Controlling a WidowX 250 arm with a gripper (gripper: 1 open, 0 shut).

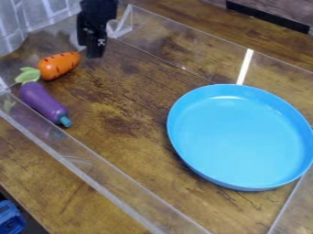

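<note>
The black gripper (pixel 93 41) is at the top left, just above and right of an orange toy carrot (pixel 59 65); I cannot tell whether it is open or shut. A purple toy eggplant (pixel 43 101) with a green stem lies below the carrot, pointing down to the right. A large blue plate (pixel 237 137) lies on the right of the wooden table.
Clear plastic walls border the table (pixel 134 119) at the upper left and along the lower left. A blue object (pixel 9 218) is at the bottom-left corner. The middle of the table, left of the plate, is bare.
</note>
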